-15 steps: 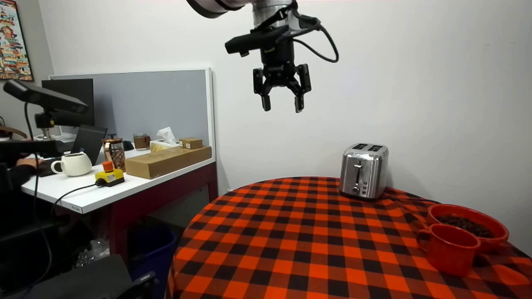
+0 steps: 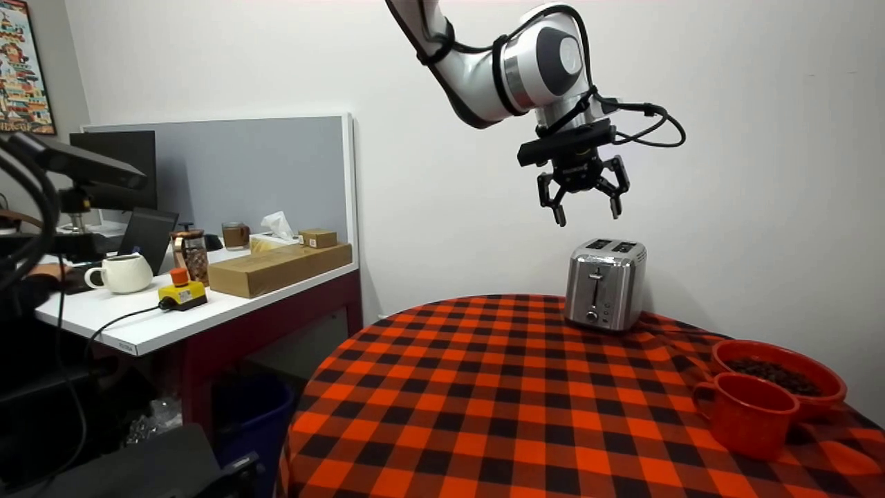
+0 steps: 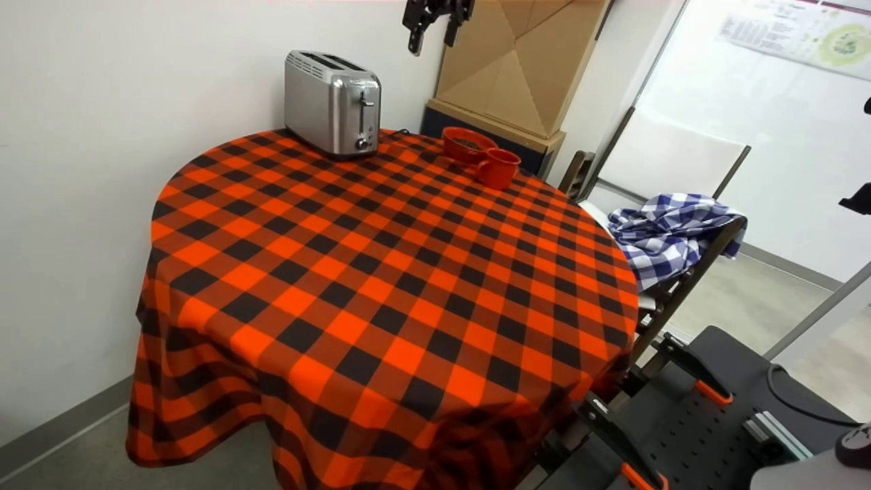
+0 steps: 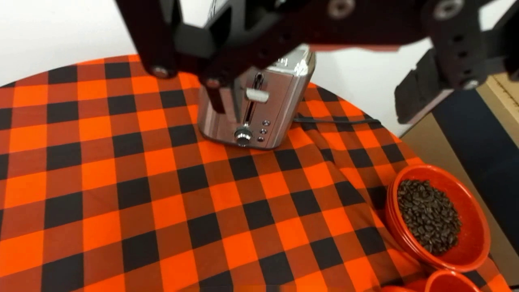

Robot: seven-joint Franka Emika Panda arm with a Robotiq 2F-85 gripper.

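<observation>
My gripper (image 2: 588, 217) is open in the air above the table, its two fingers apart with nothing between them. In exterior view 1 it shows over the silver toaster (image 2: 606, 286), clear of its top. That toaster (image 3: 333, 102) stands upright by the wall, its slots empty as far as shows and its lever (image 4: 256, 95) high on the front. A red bowl of dark beans (image 4: 428, 217) rests at the table's edge, to the right in the wrist view. Beside it stands a red mug (image 2: 749, 415), only partly visible in the wrist view; its inside is hidden.
The checked cloth (image 3: 367, 269) covers a round table whose middle and near side are bare. A dark cord (image 4: 335, 120) runs from behind the toaster. Cardboard panels (image 3: 522, 61) stand behind the bowl. On the left, a white desk (image 2: 157, 319) carries boxes and cups.
The gripper has moved right and somewhat down in exterior view 1, from left of the toaster to above it, and has turned a little. The toaster, bowl and mug stay put.
</observation>
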